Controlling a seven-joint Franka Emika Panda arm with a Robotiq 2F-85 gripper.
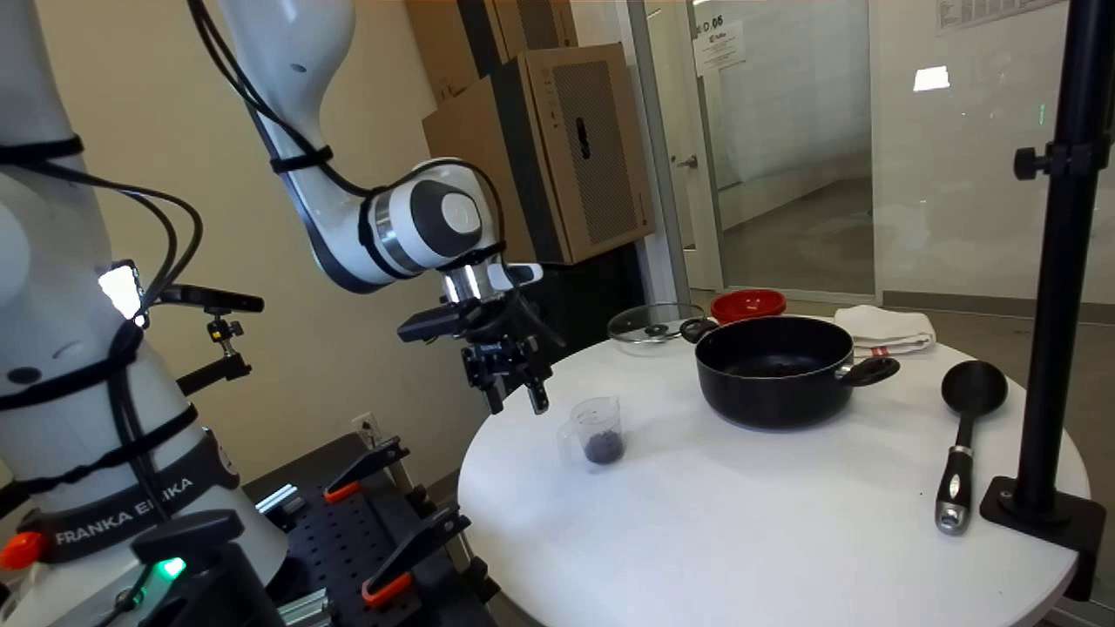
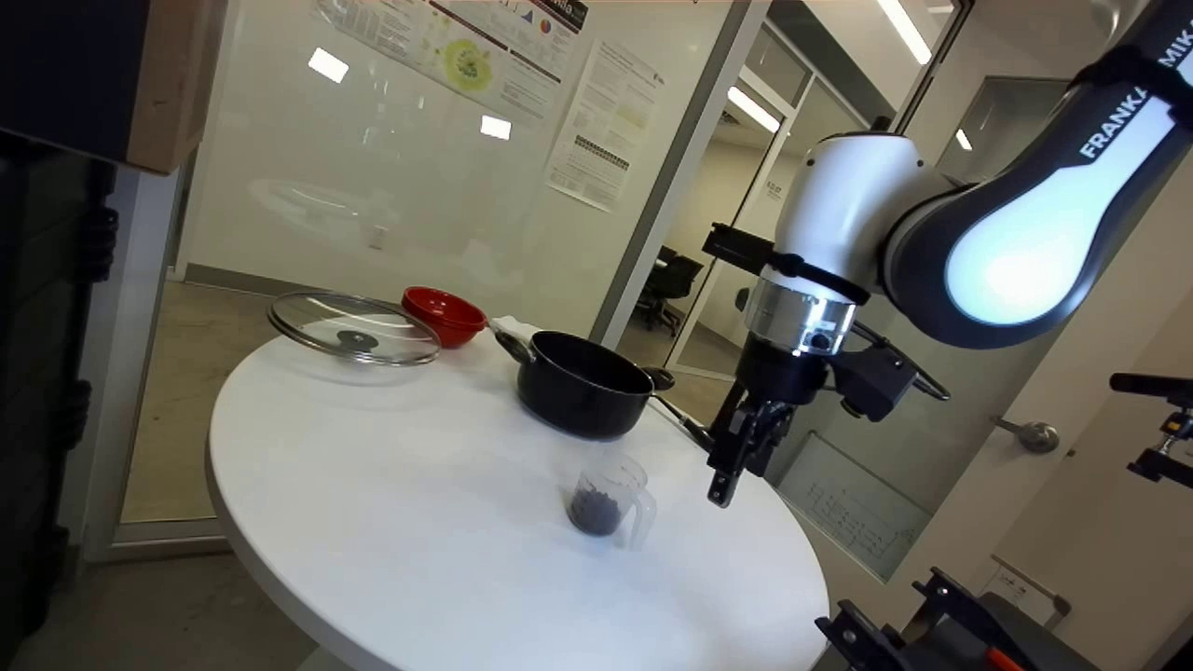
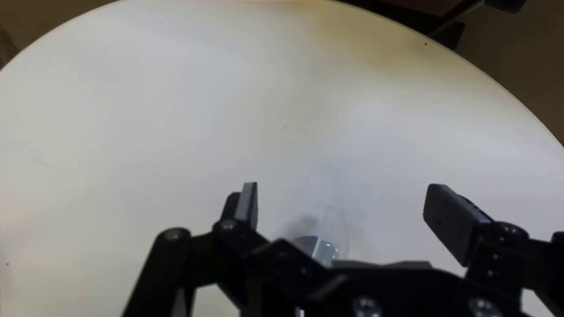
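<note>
A clear measuring cup [image 1: 598, 430] with dark contents stands upright on the white table, its handle [image 2: 642, 518] turned toward the robot's side. My gripper [image 1: 519, 406] hangs above the table edge, apart from the cup and higher than it. In the wrist view the gripper is open, its fingers wide apart with nothing gripped. Part of the cup [image 3: 325, 252] shows low between them; the gripper's body hides the rest. Past the cup, a black two-handled pot [image 1: 775, 392] sits uncovered.
A glass lid [image 1: 656, 326], red bowls [image 1: 748, 304] and a white towel [image 1: 886, 329] lie at the back. The black ladle [image 1: 963, 439] is near a black post [image 1: 1050, 313] at the right edge. The table's front [image 1: 711, 533] is clear.
</note>
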